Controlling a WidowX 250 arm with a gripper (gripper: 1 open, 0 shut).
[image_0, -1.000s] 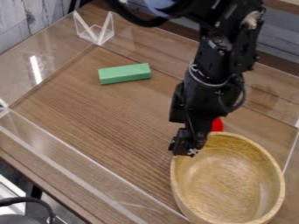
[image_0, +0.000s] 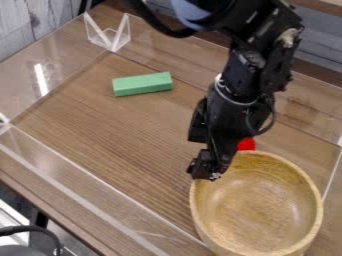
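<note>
The black robot gripper (image_0: 211, 150) hangs over the middle right of the wooden table, its fingers pointing down just above the upper left rim of a large beige bowl (image_0: 257, 208). A small red object (image_0: 246, 144) shows behind the gripper, mostly hidden by it. The fingertips are dark against dark, and what lies between them is hard to make out. A green block (image_0: 143, 84) lies to the upper left, apart from the gripper.
A white wire-like holder (image_0: 110, 30) stands at the back left. The left and centre of the wooden table (image_0: 107, 150) are clear except for the green block and white holder. Black cables lie at the bottom left corner.
The gripper has shifted very slightly to the left. The red object and green block look unchanged, but the bowl has shifted very slightly left.
</note>
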